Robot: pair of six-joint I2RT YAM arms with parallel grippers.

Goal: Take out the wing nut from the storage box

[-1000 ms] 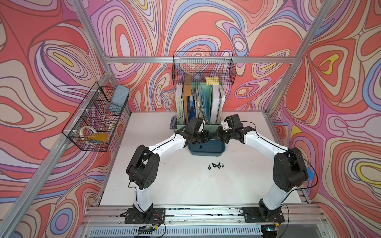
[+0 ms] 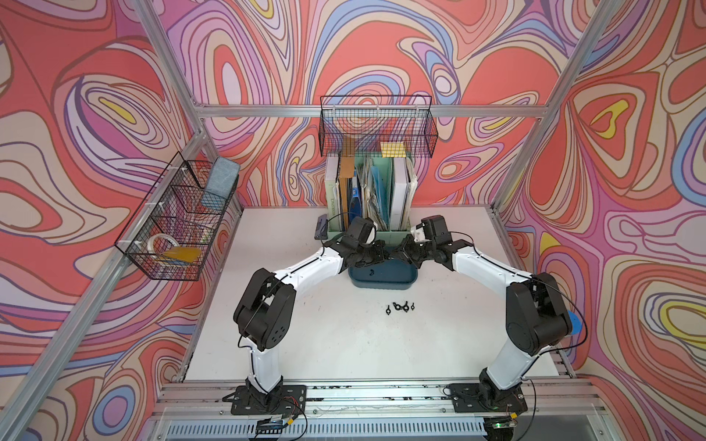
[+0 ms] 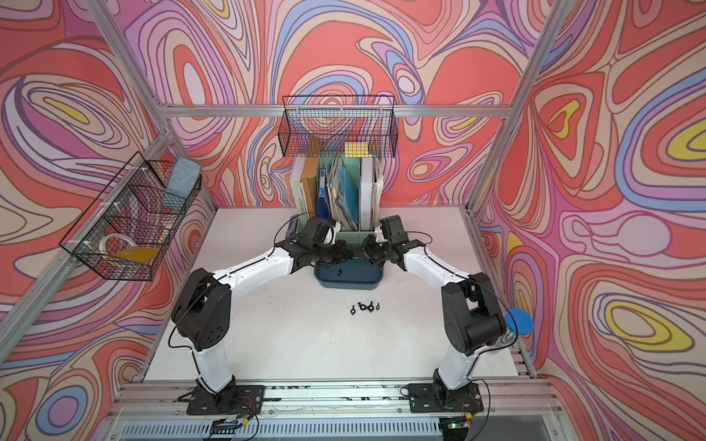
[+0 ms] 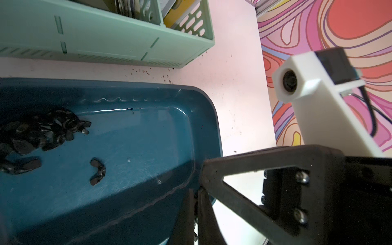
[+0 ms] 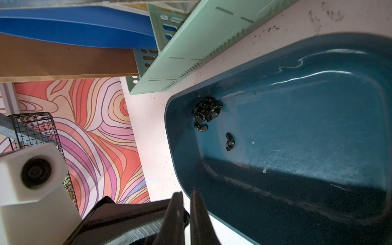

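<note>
A dark blue storage box (image 5: 359, 45) holds a heap of black wing nuts (image 5: 206, 111) in its far left corner. One single wing nut (image 4: 98, 171) lies apart on the box floor, just to the right of the heap. Above the box hangs my left gripper, shut, with nothing visible between its fingers. Opposite it, over the box's right part, my right gripper is shut too and shows nothing held. Both are clear of the wing nuts. In front of the box, several black wing nuts (image 2: 406, 307) lie on the white table.
Right behind the box stands a green file rack (image 4: 122, 40) full of folders. My two grippers are close together, with little space between them. The table (image 2: 331, 338) is open to the front and has patterned walls on both sides. A small dark object (image 2: 321, 226) lies left of the rack.
My right arm has sunk slightly, its wrist a little lower than a second ago. The left arm stays almost still. The wing nuts on the table and the box have not moved.
</note>
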